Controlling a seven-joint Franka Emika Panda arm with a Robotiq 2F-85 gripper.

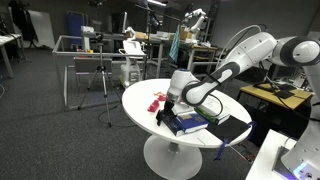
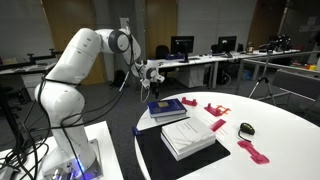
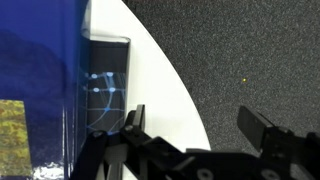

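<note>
My gripper is open at the table's edge, and nothing shows between its fingers. To its left in the wrist view lies a thick blue book (image 3: pixel 40 75) with a gold patch on its cover. A dark, thin item with a light-blue line pattern (image 3: pixel 108 78) shows beside the book, close to the left finger. In exterior view 2 the gripper (image 2: pixel 144 98) hangs near the far left corner of the blue book (image 2: pixel 172 107). A white book (image 2: pixel 188 137) lies on a black mat nearer that camera.
Red pieces (image 2: pixel 253 152) and a dark-and-green object (image 2: pixel 246 130) lie on the round white table (image 2: pixel 285 125). Its curved edge passes below the gripper, with grey carpet (image 3: pixel 245 50) beyond. The table's right side in exterior view 2 is mostly free.
</note>
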